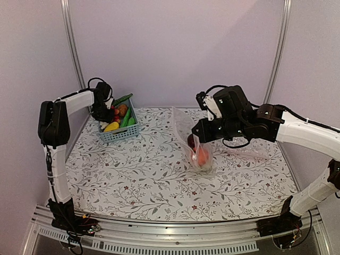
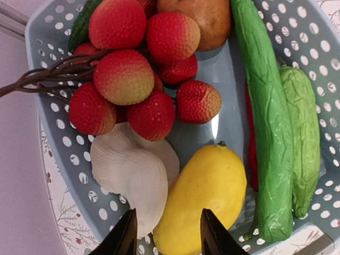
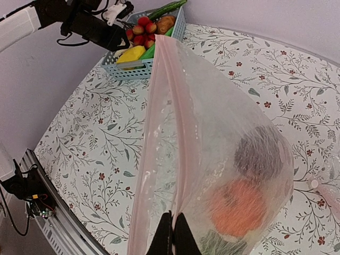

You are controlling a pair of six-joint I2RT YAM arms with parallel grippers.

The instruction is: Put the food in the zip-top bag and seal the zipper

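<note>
My left gripper is over the food basket, part open with nothing between its fingers. Below its fingertips lie a yellow mango-like fruit and a white bulb-like piece. A bunch of red fruit, a brown round item, a long green vegetable and a shorter green one share the basket. At the right, my right gripper is shut on the edge of the clear zip top bag, which stands up. An orange-red item and a dark one show inside it.
Another clear plastic piece lies flat on the table, right of the standing bag. Between basket and bag the patterned tabletop is clear. A wall stands close behind the basket.
</note>
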